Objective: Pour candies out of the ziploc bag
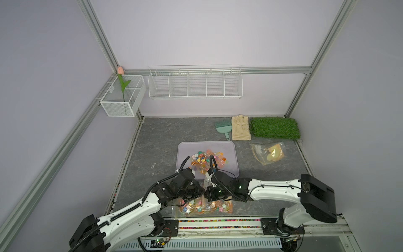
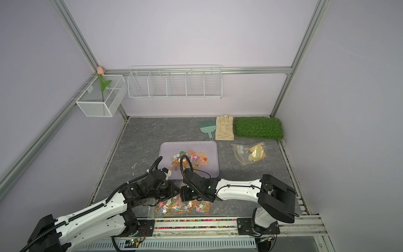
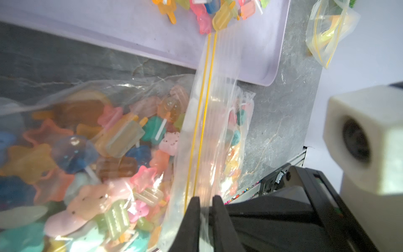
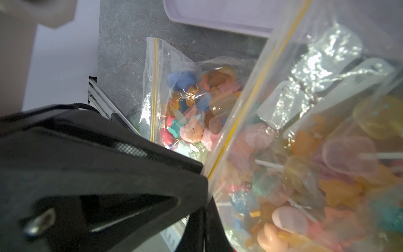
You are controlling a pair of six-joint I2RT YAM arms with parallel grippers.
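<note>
A clear ziploc bag (image 3: pixel 121 176) filled with colourful candies lies in front of the tray, its yellow zip strip (image 3: pixel 195 147) raised between both grippers. My left gripper is slightly open, its fingertips on either side of the clear film at the bag's mouth. Opposite it, my right gripper is shut at the zip edge; the left gripper's black body partly covers its tips, so how much film they pinch is hidden. A pile of loose candies (image 1: pixel 208 159) lies in the pale lilac tray (image 1: pixel 184 147) behind.
A second candy-filled bag (image 4: pixel 201 105) appears beside the zip strip in the right wrist view. To the right lies another clear bag (image 1: pixel 267 153) with yellowish contents. A brush (image 1: pixel 223 127), glove (image 1: pixel 240 128) and grass mat (image 1: pixel 275 127) line the back. The table's left side is clear.
</note>
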